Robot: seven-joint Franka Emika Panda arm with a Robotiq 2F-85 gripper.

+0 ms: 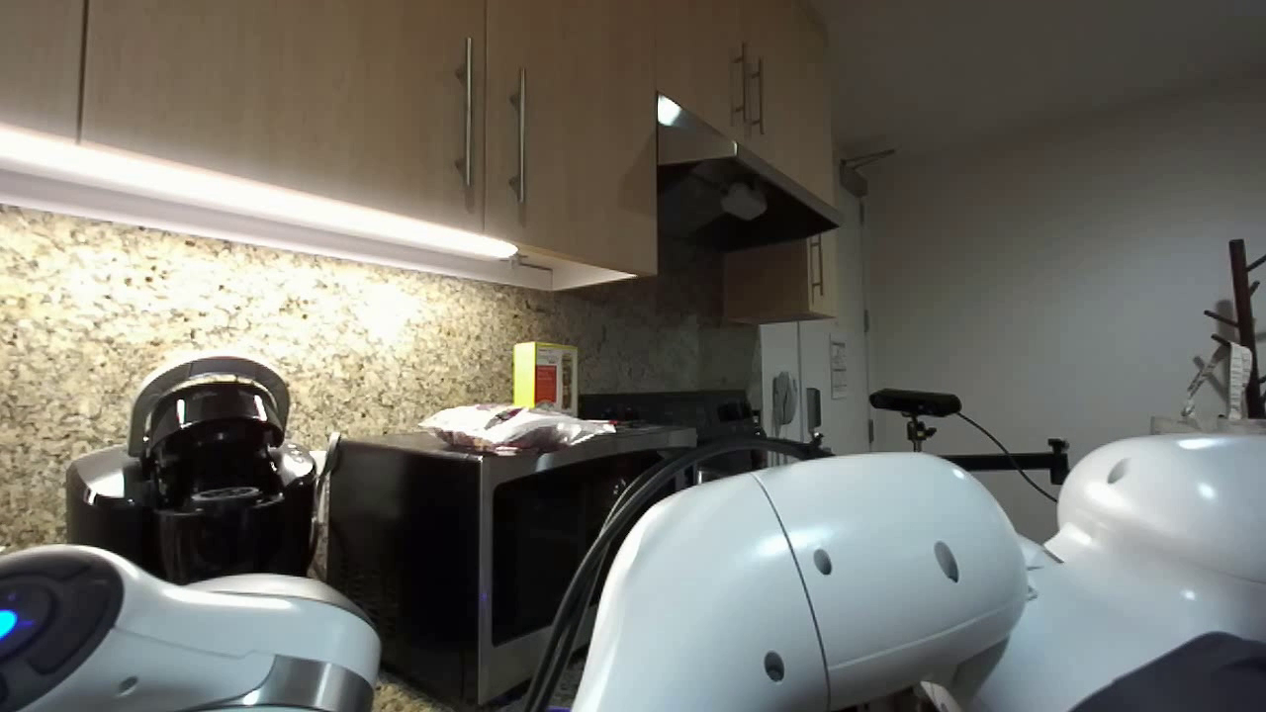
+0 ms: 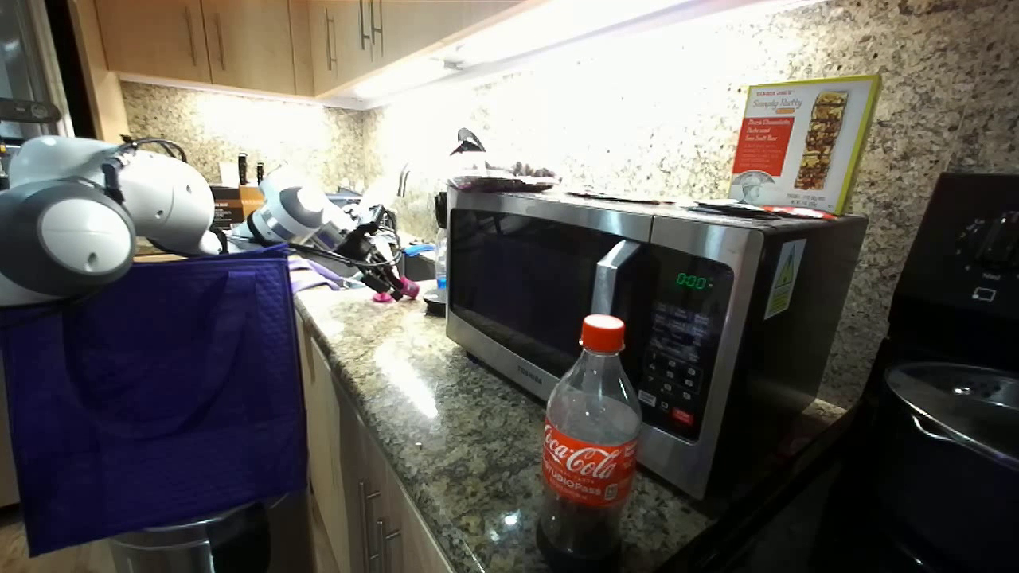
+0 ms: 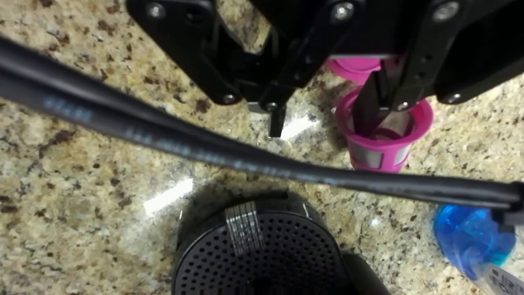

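A pink mesh-sided cup stands upright on the granite counter in the wrist view. My gripper is partly open over it. One finger reaches down within the cup's rim, while the other finger hangs outside, to its left, so the near wall lies between them. Whether either finger touches the cup I cannot tell. Behind the cup, a second pink piece, perhaps a lid, is partly covered by the gripper. In exterior view 2 the gripper is low over the far counter, beside the pink pieces.
A black coffee maker stands by the microwave; its perforated drip tray is near the cup. A blue-bottomed bottle lies to the right. A Coca-Cola bottle stands at the counter's front. Black cables cross the wrist view.
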